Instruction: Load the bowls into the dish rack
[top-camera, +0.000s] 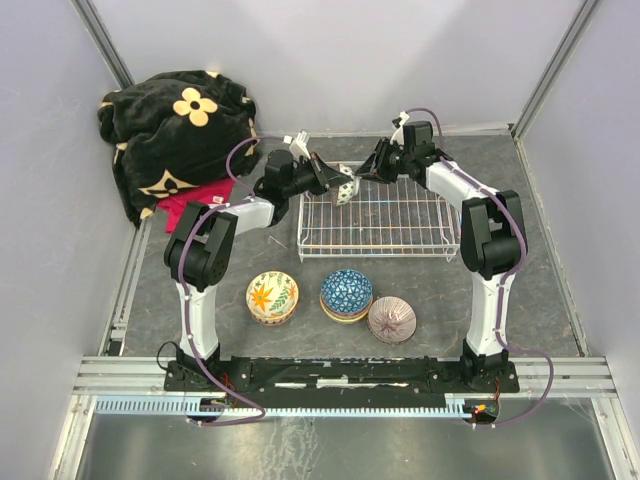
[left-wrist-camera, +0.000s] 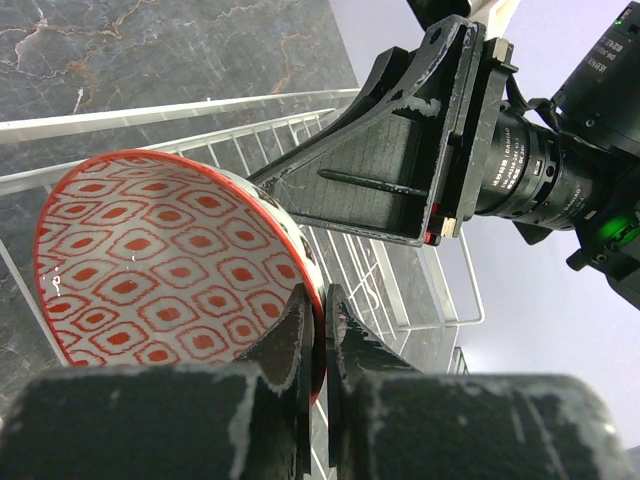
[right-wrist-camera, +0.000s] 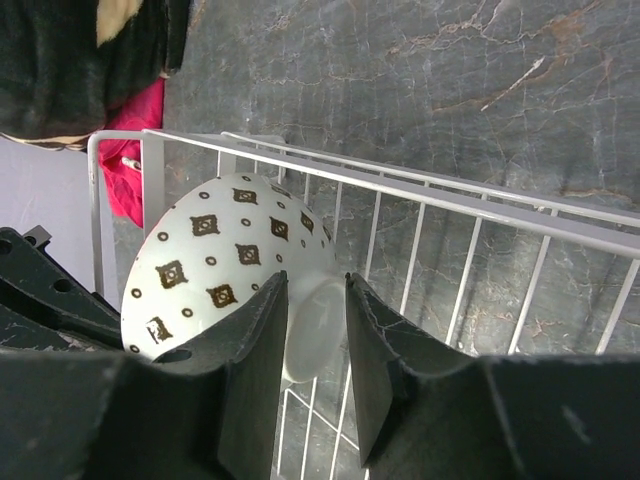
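Note:
A white bowl with a red eye pattern inside (left-wrist-camera: 160, 270) stands on edge, held at the rack's (top-camera: 380, 247) left end. My left gripper is shut on its rim. Brown squares dot the outside of this bowl (right-wrist-camera: 215, 245), seen in the right wrist view. My right gripper is part open close by the bowl's white foot, which shows between and behind its fingers; contact cannot be told. Three more groups wait in front of the rack: a floral bowl (top-camera: 272, 296), a blue patterned bowl (top-camera: 347, 291) stacked on others, and a ribbed mauve bowl (top-camera: 392, 320).
A black flowered cushion (top-camera: 180, 130) lies at the back left with a red cloth (top-camera: 190, 200) beneath it. The rack's middle and right are empty. Bare grey tabletop (top-camera: 510, 320) stretches out at the front right.

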